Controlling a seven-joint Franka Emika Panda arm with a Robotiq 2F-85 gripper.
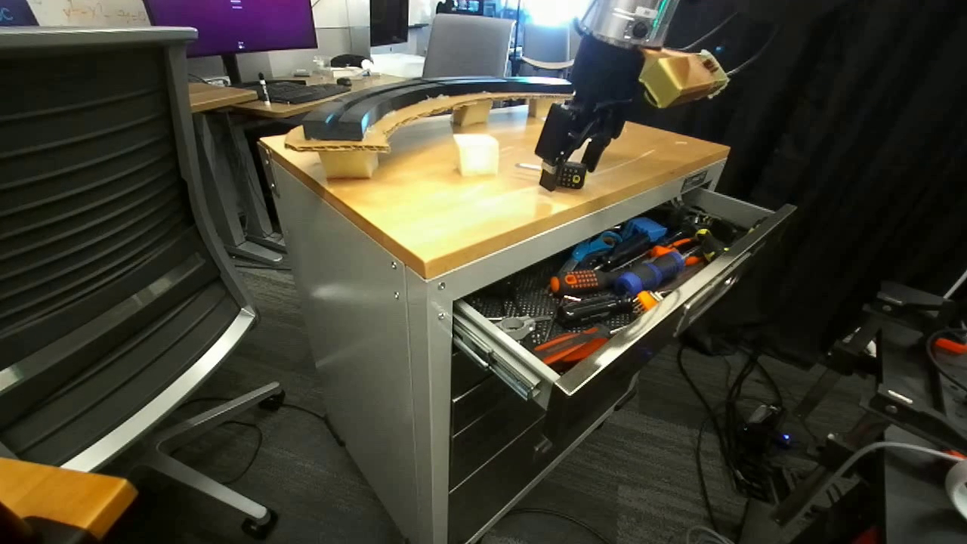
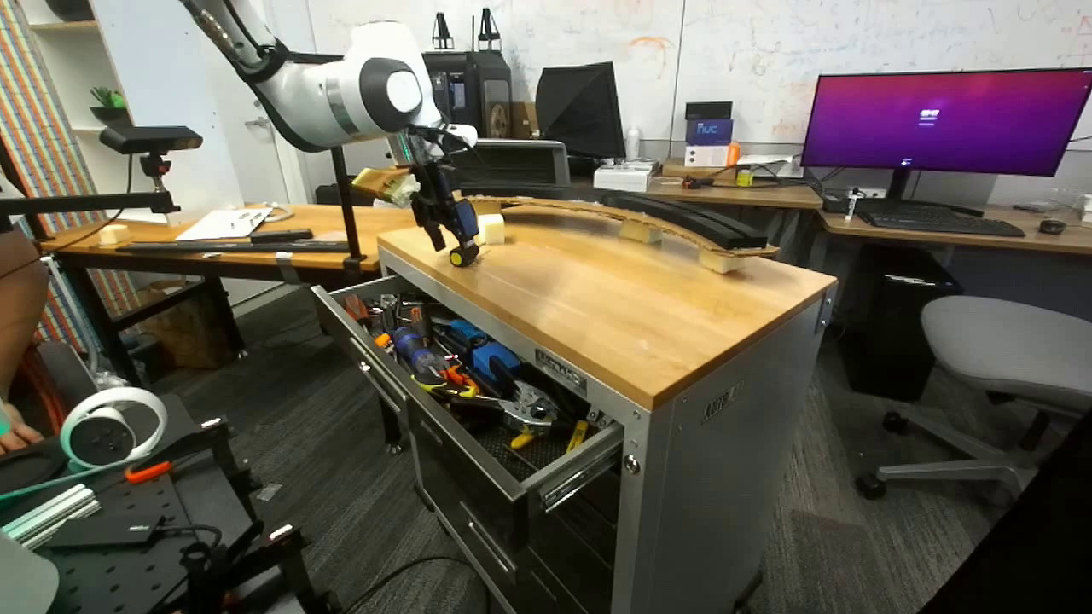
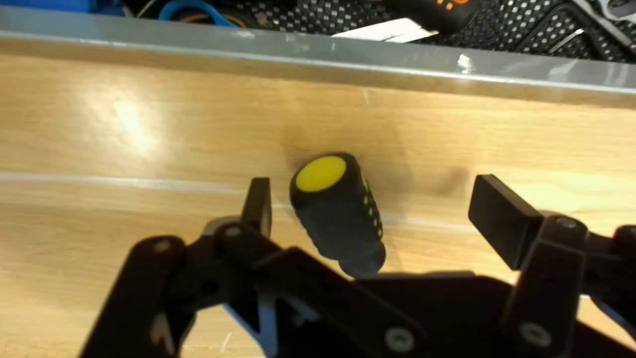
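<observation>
A stubby screwdriver (image 3: 340, 209) with a black handle and a yellow end cap lies on the wooden tabletop (image 3: 149, 250) near the drawer side. In the wrist view its handle shows between the spread fingers of my gripper, with a gap on both sides. Its shaft is hidden there behind the gripper's body, though exterior view 1 shows a bit of it. From outside, my open gripper (image 1: 573, 171) points down at the screwdriver handle (image 1: 571, 176), its fingertips close to the tabletop. The pulled-out drawer (image 1: 625, 349) below holds many hand tools.
A curved black track (image 1: 435, 88) on cardboard and foam blocks spans the back of the tabletop. One loose foam block (image 1: 477, 155) stands left of the screwdriver. Bare wood lies towards the front left corner. An office chair (image 1: 109, 227) stands left of the cabinet.
</observation>
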